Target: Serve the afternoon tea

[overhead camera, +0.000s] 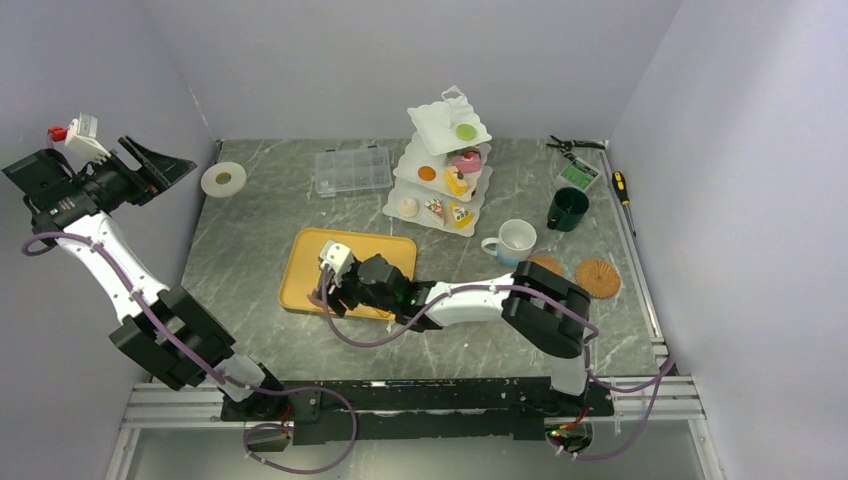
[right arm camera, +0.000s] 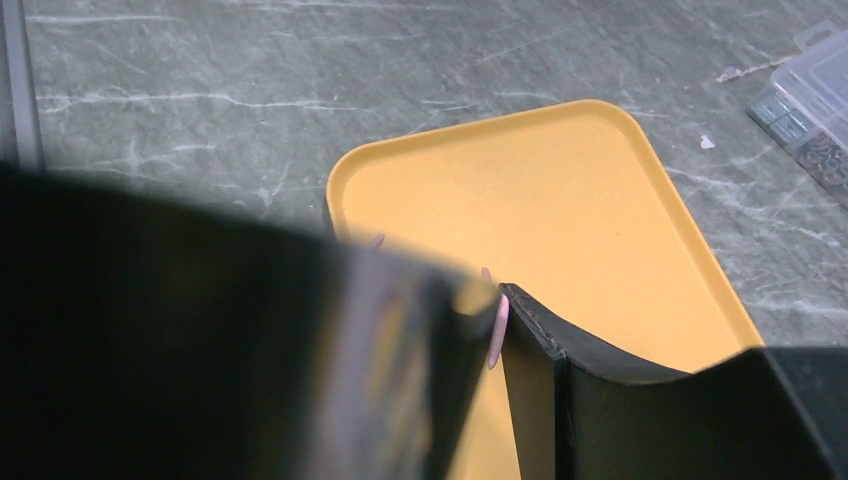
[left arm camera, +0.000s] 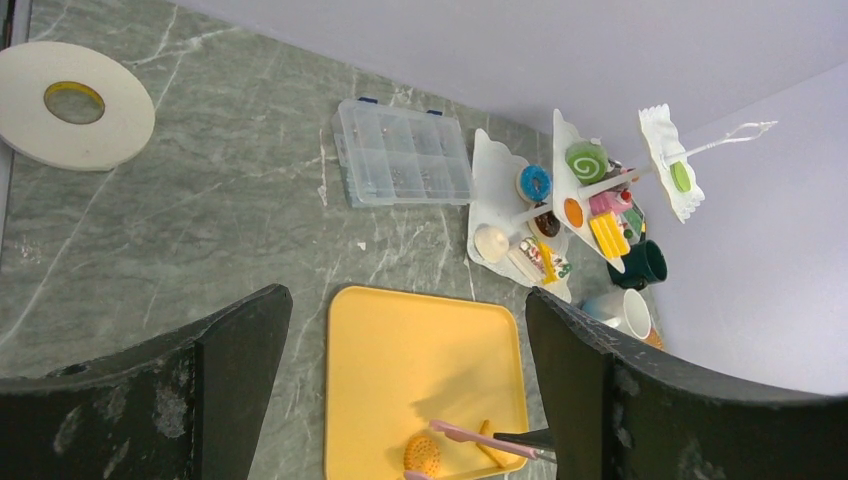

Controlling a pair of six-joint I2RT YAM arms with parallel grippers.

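Note:
The yellow tray (overhead camera: pixel 300 255) lies front-centre with an orange round biscuit (left arm camera: pixel 421 456) and another small orange piece on it. My right gripper (overhead camera: pixel 328 295) is low over the tray's left part, shut on a pink utensil; in the right wrist view a thin pink piece shows at the fingertips, largely hidden by the blurred near finger. My left gripper (overhead camera: pixel 165 170) hangs high at the left, open and empty. A tiered white stand (overhead camera: pixel 436 125) holds cakes and sweets at the back centre.
A white mug (overhead camera: pixel 516 240), green mug (overhead camera: pixel 568 207) and coasters (overhead camera: pixel 598 280) stand right. A clear organiser box (overhead camera: pixel 352 170), tape roll (overhead camera: pixel 223 180), pliers and screwdriver lie around the edges. The left table area is clear.

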